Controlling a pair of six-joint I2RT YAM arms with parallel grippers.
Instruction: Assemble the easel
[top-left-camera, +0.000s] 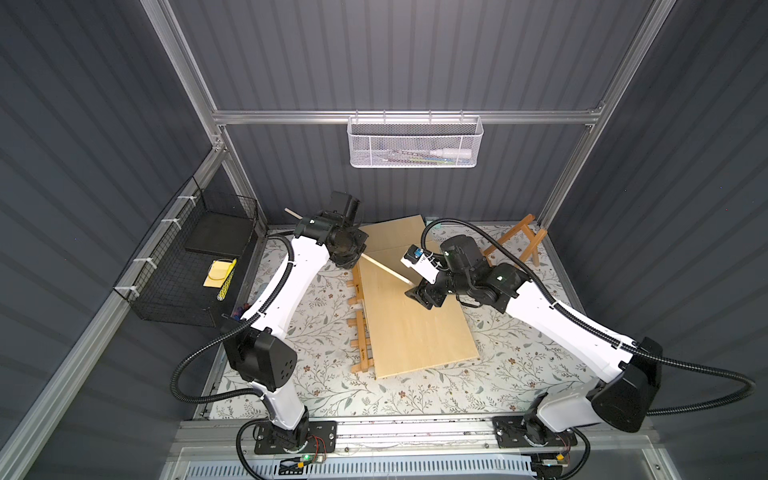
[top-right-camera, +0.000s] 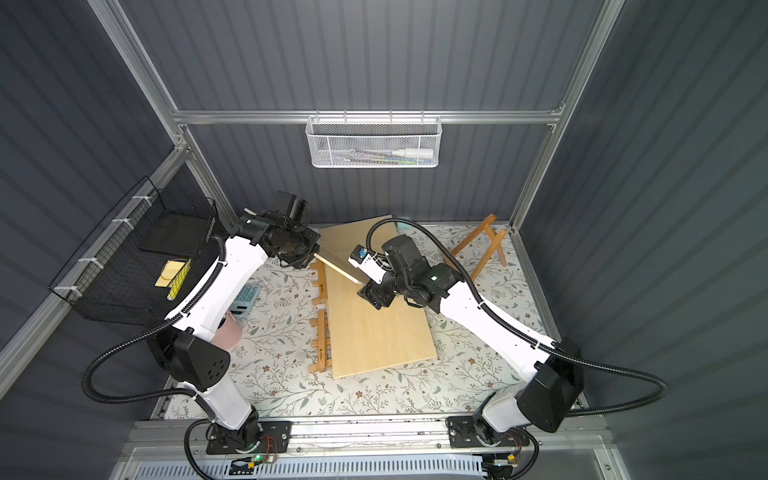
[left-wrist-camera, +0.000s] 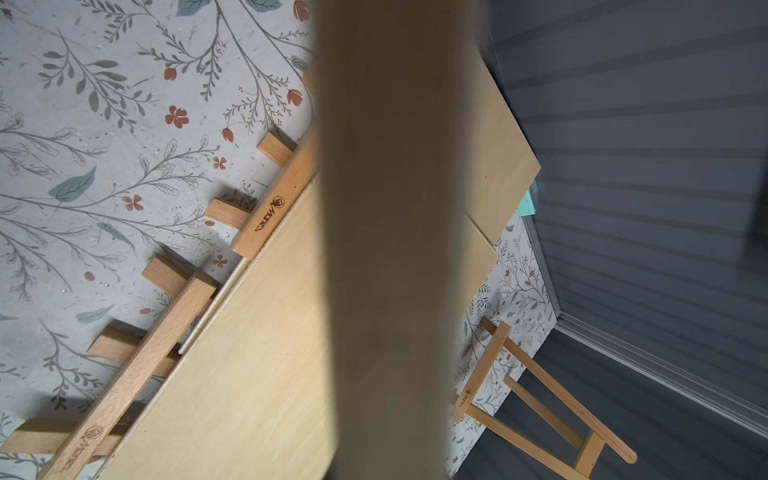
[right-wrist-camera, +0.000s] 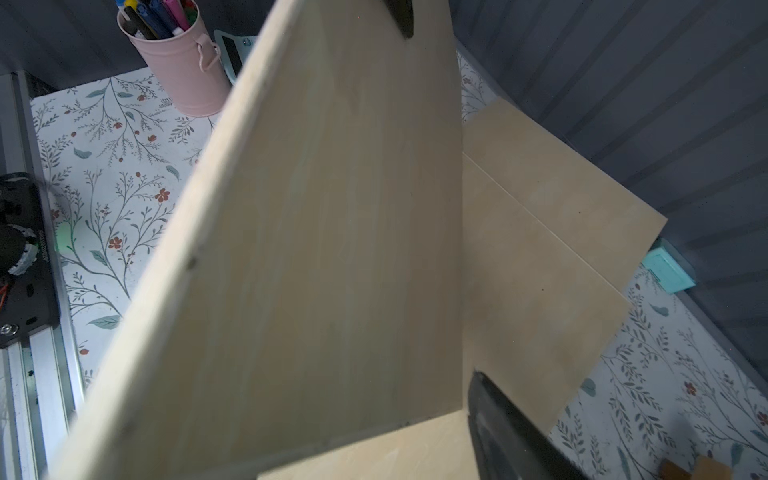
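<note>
A thin wooden board (top-left-camera: 387, 269) is held tilted, its narrow edge showing, with my left gripper (top-left-camera: 354, 253) shut on it near its middle. In the left wrist view its blurred edge (left-wrist-camera: 392, 240) hides the gripper's fingers. My right gripper (top-left-camera: 417, 296) stands part open at the board's near end; in the right wrist view one of its dark fingers (right-wrist-camera: 512, 436) shows beside the board's face (right-wrist-camera: 344, 240). Beneath lie large flat boards (top-left-camera: 424, 344). Wooden easel pieces (left-wrist-camera: 276, 200) stick out along their left edge, and an easel frame (top-left-camera: 520, 237) is at the back right.
A pink pen cup (right-wrist-camera: 180, 68) stands on the left side of the table. At the back is a small teal box (right-wrist-camera: 668, 269). A black mesh basket (top-left-camera: 196, 264) hangs on the left wall. The front of the patterned table (top-left-camera: 312, 384) is clear.
</note>
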